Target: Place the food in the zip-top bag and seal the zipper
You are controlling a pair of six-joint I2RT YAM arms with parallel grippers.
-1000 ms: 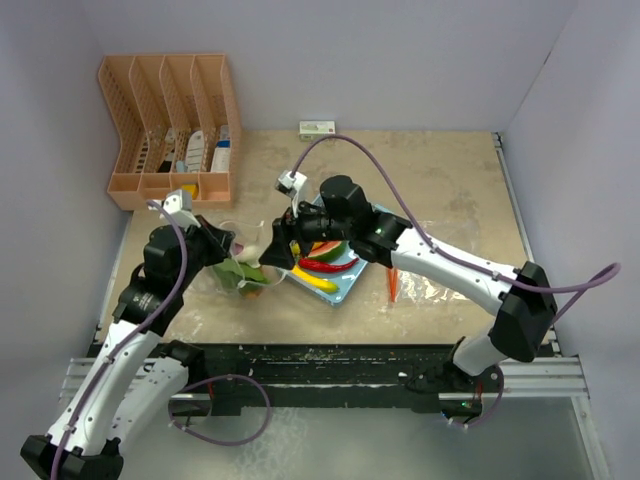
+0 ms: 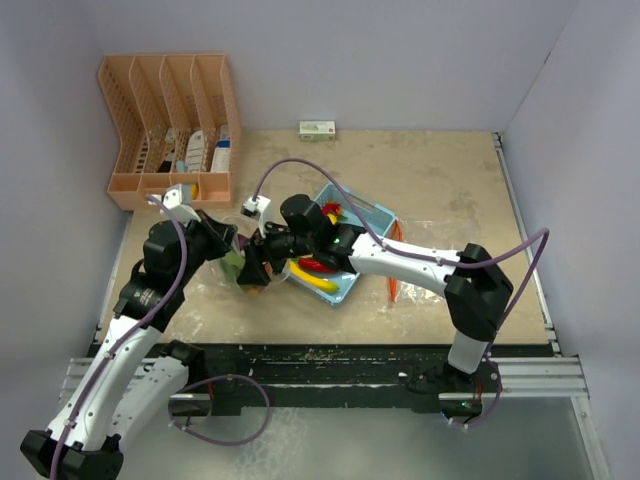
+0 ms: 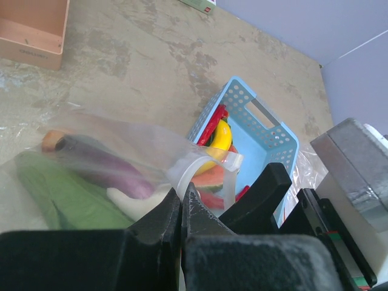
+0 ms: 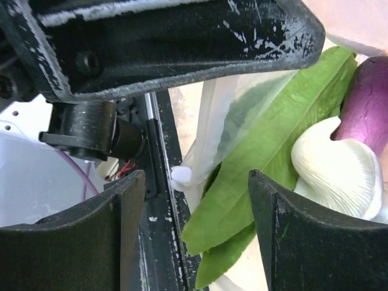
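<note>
The clear zip top bag holds a green leafy vegetable, a purple eggplant and a white vegetable. In the left wrist view my left gripper is shut on the rim of the bag's mouth. My right gripper stands part open at the mouth from the other side. Between its fingers in the right wrist view shows the white zipper strip, with a small white slider near its end. From above, both grippers meet over the bag and hide most of it.
Right of the bag, partly under my right arm, a blue basket holds a banana, red peppers and other food. Orange sticks lie beside it. A peach divided rack stands at the back left, a small box at the back.
My right gripper has moved left from beside the basket to the bag's mouth, close to the left gripper. The left arm stays where it was.
</note>
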